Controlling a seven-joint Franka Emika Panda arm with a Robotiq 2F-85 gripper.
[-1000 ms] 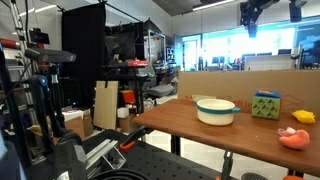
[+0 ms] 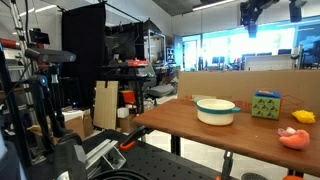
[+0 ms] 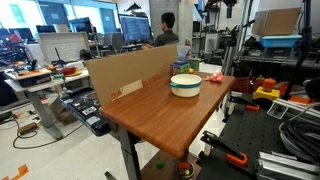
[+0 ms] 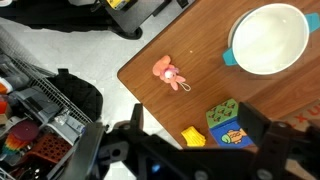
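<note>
My gripper (image 2: pixel 273 29) hangs high above the right part of the table, open and empty. In the wrist view its dark fingers (image 4: pixel 133 136) stand wide apart along the lower part. Below lies a small pink toy (image 4: pixel 165 69) with a thin loop, on bare wood. A white pot with teal handles (image 4: pixel 270 40) sits at the upper right; exterior view 1 shows this pot (image 2: pixel 215 113) mid-table. A green and blue box (image 2: pixel 266 106) stands behind the toy, with a yellow item (image 2: pixel 303 118) beside it. None of these is touched by the gripper.
The wooden table (image 3: pixel 150 110) has free room at its near end. A tan panel (image 3: pixel 122 75) stands along one long side. A black clamp (image 3: pixel 225 148) is fixed at the opposite edge. In the background a person (image 3: pixel 164 30) sits.
</note>
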